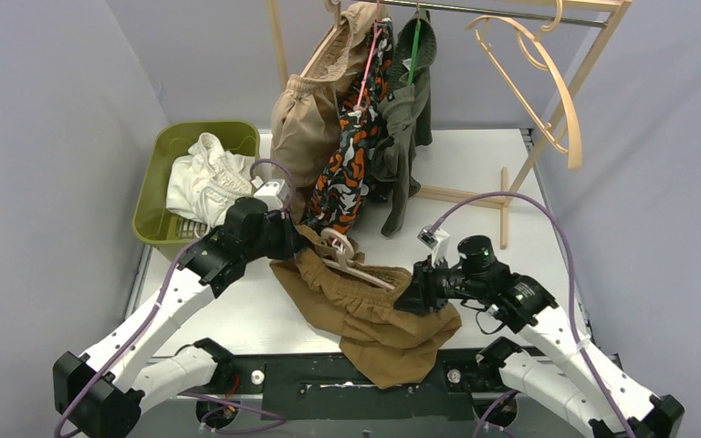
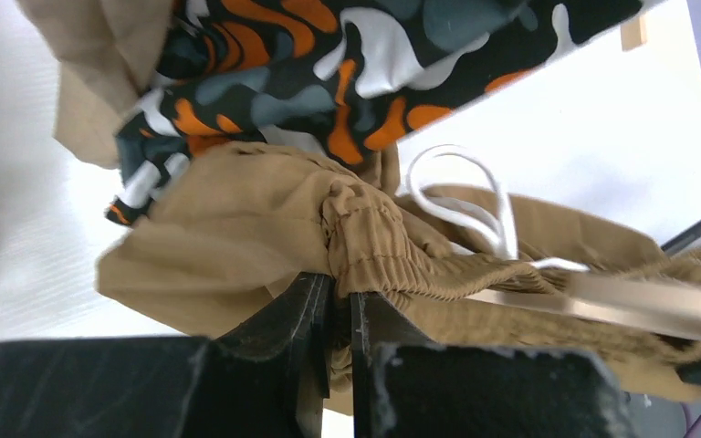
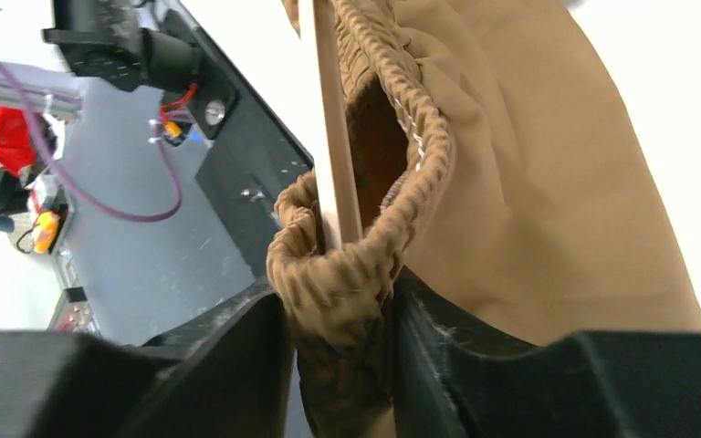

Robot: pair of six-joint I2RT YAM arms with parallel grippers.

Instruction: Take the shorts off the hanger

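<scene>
Brown shorts [image 1: 370, 315] lie spread over the table's front edge, with a pale hanger [image 1: 362, 274] inside their elastic waistband. At the left end of the waistband my left gripper is shut on the bunched cloth. The hanger's hook [image 2: 475, 214] stands just right of that grip. My right gripper is at the other end, with gathered waistband [image 3: 338, 283] between its parted fingers; whether they pinch it is unclear. One tip of the hanger bar [image 3: 329, 137] pokes down inside the band there.
Beige, camouflage-patterned and dark green garments [image 1: 402, 119] hang from the rack rail [image 1: 502, 13] behind. An olive basket [image 1: 151, 196] with white cloth stands at the left. Empty hangers [image 1: 573, 128] hang at the right.
</scene>
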